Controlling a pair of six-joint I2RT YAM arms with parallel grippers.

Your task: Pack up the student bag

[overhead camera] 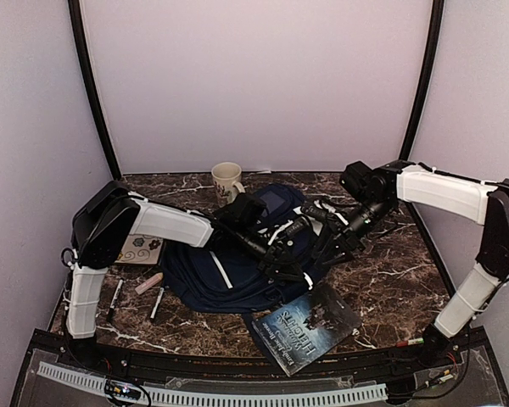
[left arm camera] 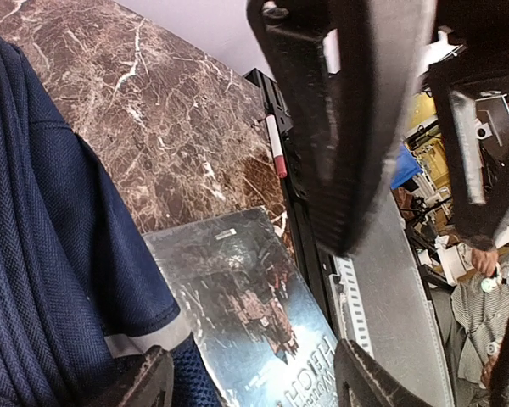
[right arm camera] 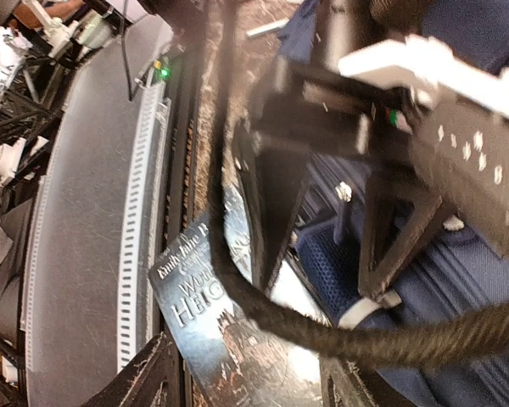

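Note:
The book with a dark blue "Wuthering Heights" cover [overhead camera: 307, 329] lies flat at the front, just before the navy bag [overhead camera: 229, 280], its left edge over dark blue fabric. Above the bag's front right, my left gripper [overhead camera: 290, 273] has its fingers apart, with nothing between them in the right wrist view. My right gripper [overhead camera: 329, 250] hangs close beside it, over the bag's right side. Its fingertips [right arm camera: 157, 381] frame the book in the right wrist view, but whether they grip anything is unclear. Both arms hide much of the bag.
At the back stands a mug [overhead camera: 226, 178]. A flowered notebook [overhead camera: 140, 250], a pink eraser [overhead camera: 149, 283] and two pens [overhead camera: 114, 301] lie left of the bag. Bare marble [overhead camera: 403, 292] stretches to the right. The two grippers almost meet.

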